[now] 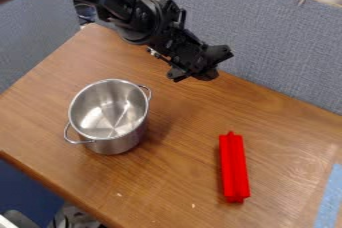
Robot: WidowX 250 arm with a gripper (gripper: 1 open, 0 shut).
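My gripper (201, 67) hangs from the black arm at the top middle, over the back of the wooden table, shut with nothing visible between its fingers. A steel pot (110, 116) with two side handles stands on the left part of the table, empty, below and left of the gripper. A long red object (233, 167), like a bar or box, lies at the front right, below and right of the gripper and apart from the pot.
The wooden table (174, 172) is clear between and around the pot and the red object. A grey padded wall (281, 57) runs behind it. A light blue strip (330, 197) is at the right edge.
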